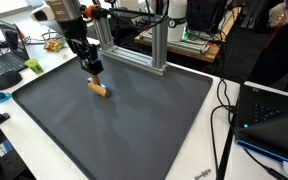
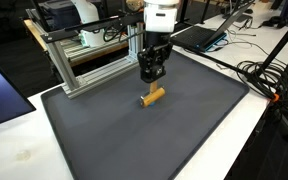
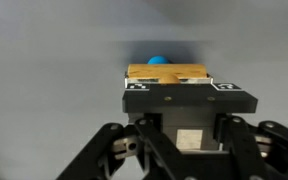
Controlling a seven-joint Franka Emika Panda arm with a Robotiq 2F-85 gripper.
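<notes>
A wooden piece [image 1: 99,88] with an orange-tan crossbar and a short upright part is at the far left area of the dark mat in exterior view 1. My gripper [image 1: 92,72] points down above the crossbar, shut on the upright part. From exterior view 2, the same wooden piece [image 2: 152,97] lies under the gripper [image 2: 154,80], its bar roughly level. The wrist view shows the wooden bar [image 3: 194,71] just beyond the dark fingers, with a rounded blue part [image 3: 159,59] behind it. Whether the bar touches the mat I cannot tell.
The dark mat [image 1: 134,125] is otherwise bare, with wide free room in front and to the right. A metal frame [image 2: 96,70] stands along one edge. A black device with cables [image 1: 269,125] sits beyond the mat's right side. Small green and blue items lie past its left edge.
</notes>
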